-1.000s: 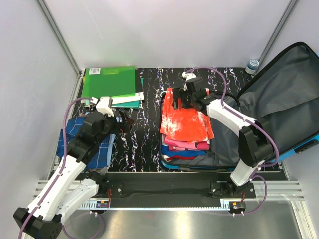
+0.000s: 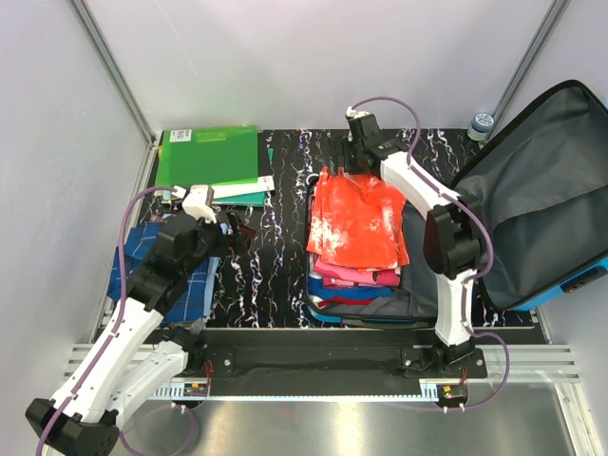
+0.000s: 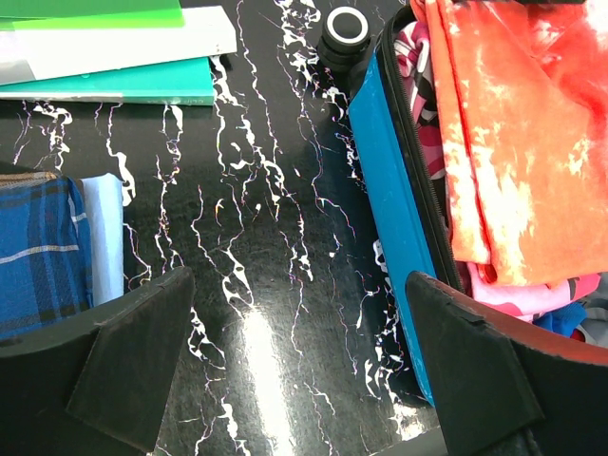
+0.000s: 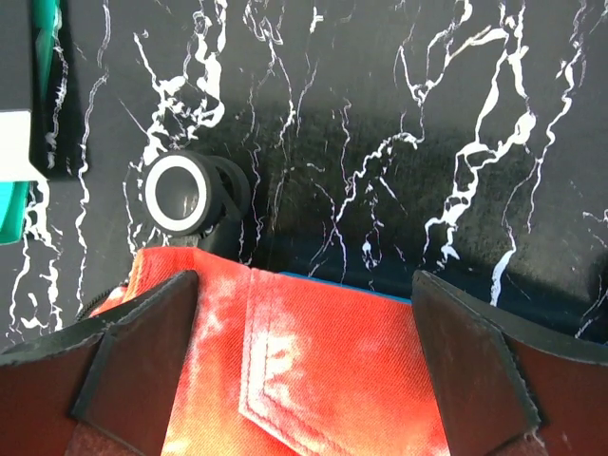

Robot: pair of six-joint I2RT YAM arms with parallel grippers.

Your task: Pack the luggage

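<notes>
The suitcase lies unfolded, its grey lid leaning to the right. In its left half, red-orange tie-dye clothing lies on top of pink cloth and blue cloth. My right gripper is at the far edge of the red clothing; the right wrist view shows its fingers spread over the red cloth, not closed on it. My left gripper hovers open over bare table, between the blue plaid clothing and the suitcase, with nothing between its fingers.
Green folders and papers lie at the back left. A small round container stands at the back right. A black suitcase wheel sticks out at the suitcase's far corner. Black marbled table is clear between folders, plaid clothing and suitcase.
My right arm has swung inward, its gripper shifting from over the red clothing to that clothing's far edge. The left arm stays still, and the red clothing looks nearly unmoved.
</notes>
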